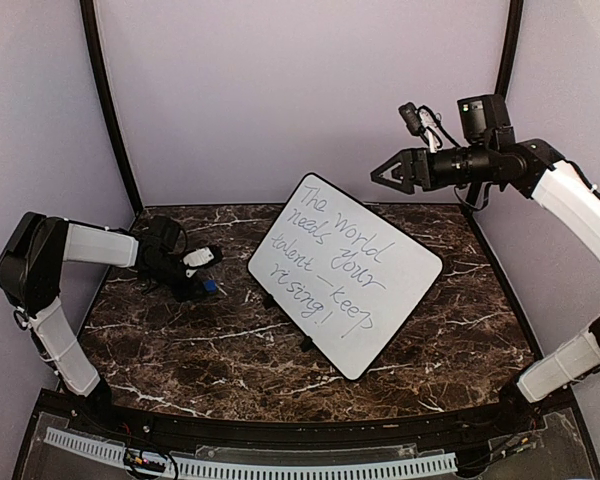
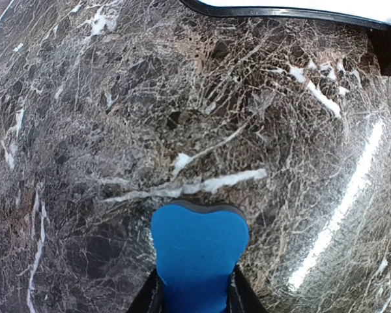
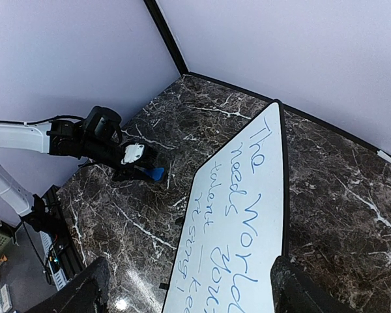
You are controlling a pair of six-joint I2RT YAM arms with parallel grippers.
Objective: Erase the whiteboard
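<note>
The whiteboard stands tilted in the middle of the table, covered in handwriting that reads "The World needs your talent — keep rising!". Left of it, low over the tabletop, my left gripper is shut on a blue eraser. The eraser has a dark layer along its far edge, and its near end lies between the fingertips. High at the back right, my right gripper is open and empty, well away from the board. In the right wrist view its fingers stand wide apart, with the whiteboard seen beyond them.
Dark marbled tabletop lies clear around the board. Two small black feet stick out from the board's lower left edge. Pale walls close off the back and sides.
</note>
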